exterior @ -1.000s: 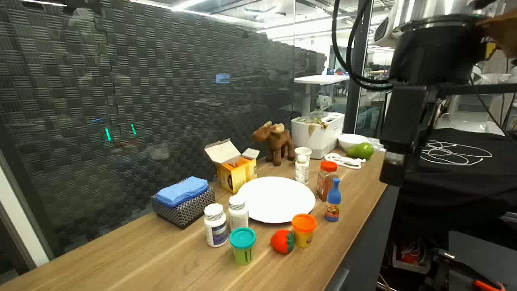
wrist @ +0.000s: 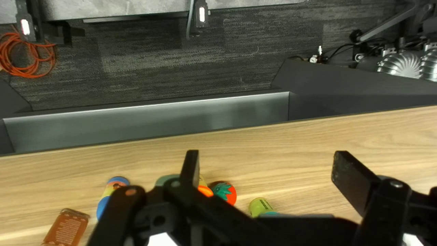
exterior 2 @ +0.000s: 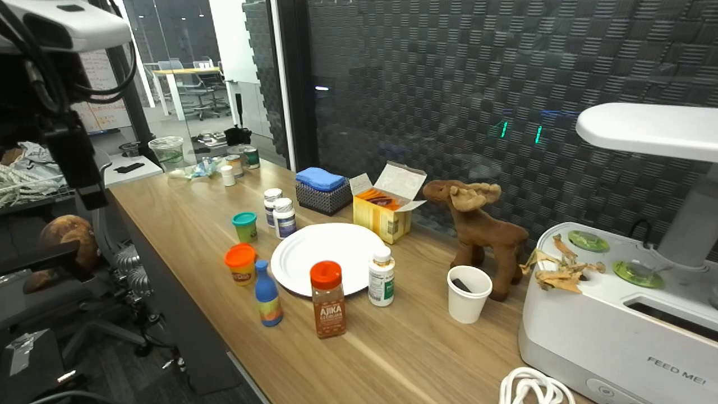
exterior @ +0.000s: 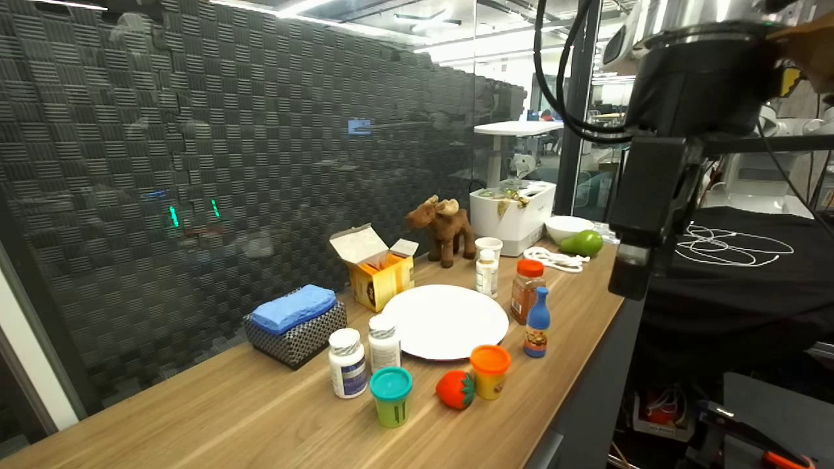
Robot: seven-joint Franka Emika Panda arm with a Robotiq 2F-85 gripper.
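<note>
In the wrist view my gripper stands open, its two black fingers wide apart and nothing between the tips. It hangs high, by the front edge of the wooden counter, clear of everything on it. A white plate lies on the counter. In front of it are a red strawberry, an orange-lidded tub, a teal-lidded green tub and a blue bottle. Close to the plate stand a red-capped spice jar and white pill bottles. My gripper's base hides part of the group in the wrist view.
Along the back stand a blue cloth on a dark woven box, an open yellow box, a moose toy and a white planter. A paper cup is near the moose. The counter's near left is bare in exterior view 1.
The arm has shifted very slightly to the left in exterior view 1. The objects on the counter have stayed where they were.
</note>
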